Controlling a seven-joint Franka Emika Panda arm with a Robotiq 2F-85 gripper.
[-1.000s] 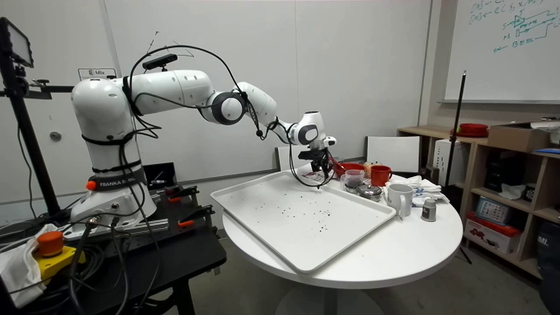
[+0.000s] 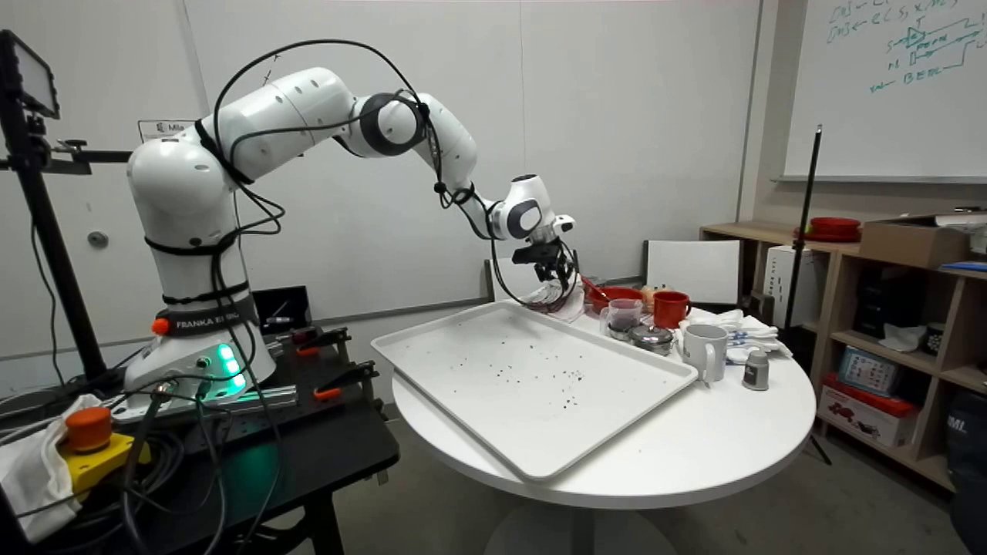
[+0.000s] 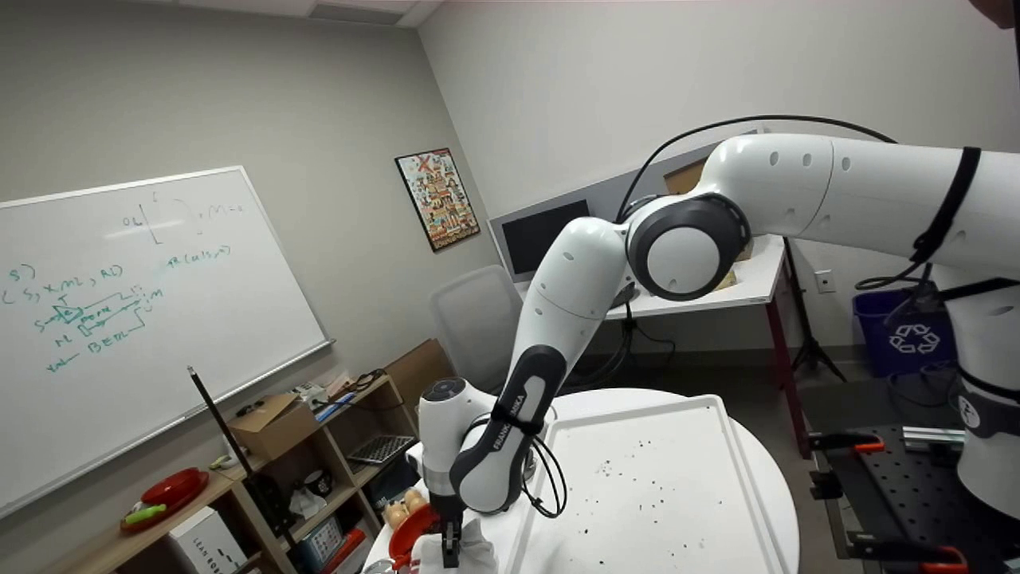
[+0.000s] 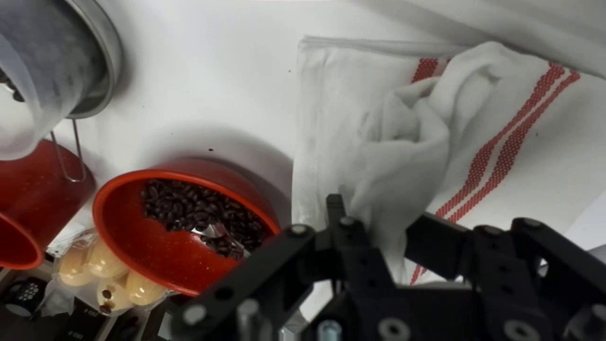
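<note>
A white towel with red stripes (image 4: 494, 153) is spread out in the wrist view, its middle bunched into a ridge. My gripper is shut on the bunched cloth, which runs down between the dark fingers. In exterior view 1 the gripper (image 2: 553, 270) is above the far edge of the table, with pale cloth (image 2: 562, 304) below it. Exterior view 2 shows the towel (image 3: 473, 553) around the fingers at the bottom edge. Whether all of the towel is off the table, I cannot tell.
Beside the towel sits a red bowl (image 4: 142, 233) of coffee beans with a utensil in it. A large white tray (image 2: 463, 388), scattered with dark bits, covers much of the table. A grey mug (image 2: 705, 350) and a red mug (image 2: 670, 309) stand at the right.
The arm has risen, and my gripper has moved up and slightly left in exterior view 1. More pale cloth now shows beneath it. The tray has stayed put. Green lights show on the base.
</note>
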